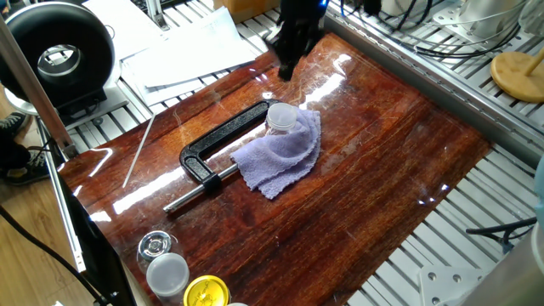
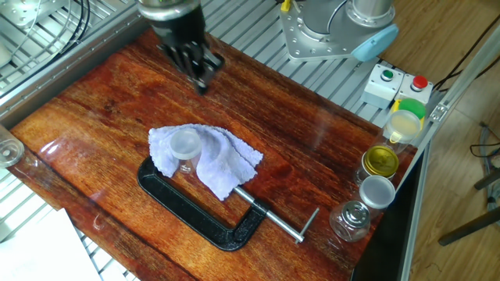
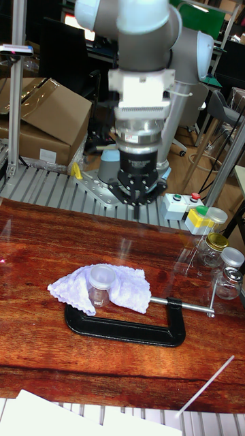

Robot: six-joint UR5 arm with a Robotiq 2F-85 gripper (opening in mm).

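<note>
My gripper (image 3: 136, 210) hangs above the table, clear of everything on it. Its fingertips look closed together, with nothing visible between them, though the motion blurs them in exterior view 2. Below stands a small clear jar with a translucent white lid (image 3: 102, 276), upright and partly wrapped by a crumpled lavender cloth (image 2: 223, 162). Whether cloth lies under the jar cannot be made out. A black C-clamp (image 1: 197, 151) lies flat alongside, its steel screw (image 2: 281, 224) passing by the cloth's edge.
Several lidded jars line one table edge, including a gold-lidded jar (image 2: 381, 161) and a white-lidded jar (image 2: 376, 192). Another clear jar (image 2: 9, 150) stands at the opposite end. Button boxes (image 2: 397, 87) sit off the table. Much of the wooden tabletop (image 1: 374, 170) is bare.
</note>
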